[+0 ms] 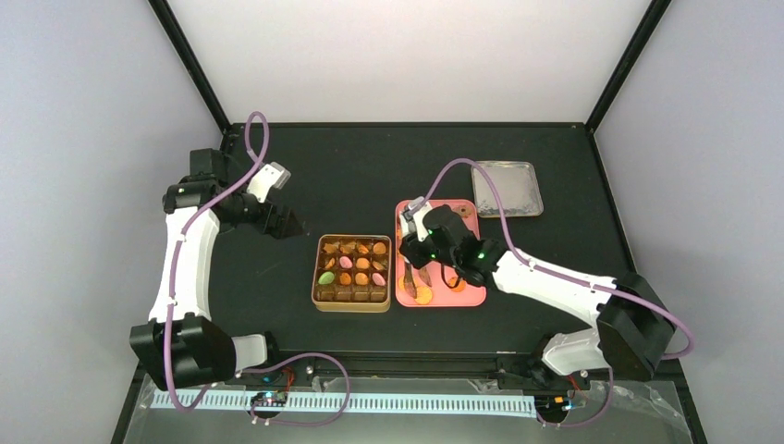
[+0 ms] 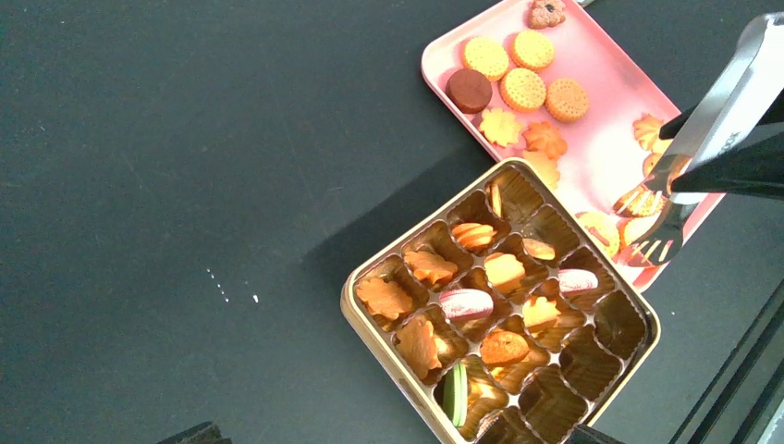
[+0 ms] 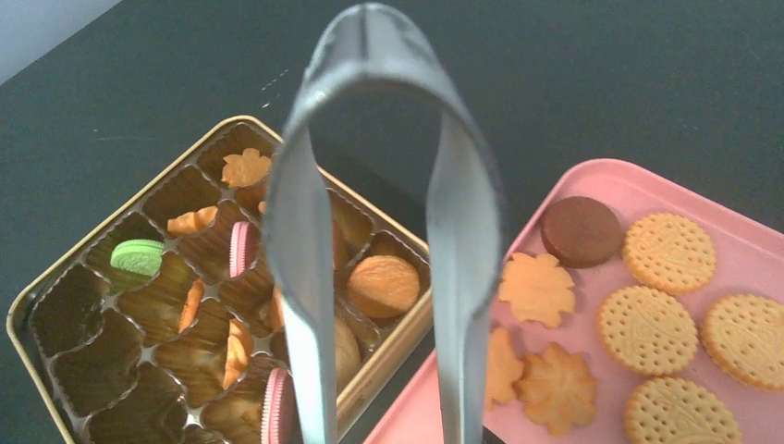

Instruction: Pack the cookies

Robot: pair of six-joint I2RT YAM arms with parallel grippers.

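A gold cookie box [image 1: 351, 306] with a dark divided insert stands at the middle of the table. Biscuits, a green macaron [image 3: 138, 256] and pink macarons [image 2: 466, 303] fill many of its compartments; several near the front are empty. Right beside it, a pink tray [image 2: 610, 92] carries loose round biscuits [image 3: 670, 252], a dark brown cookie [image 3: 581, 231] and flower-shaped cookies [image 3: 557, 388]. Over this tray's left part hangs my right gripper, its fork-tipped tongs open with nothing between the prongs. My left gripper [image 1: 288, 225] is open and empty, left of the box.
A silver metal tray [image 1: 508, 189] lies at the back right, behind the pink tray. Bare black table [image 2: 176, 185] surrounds the left arm and the area behind the box.
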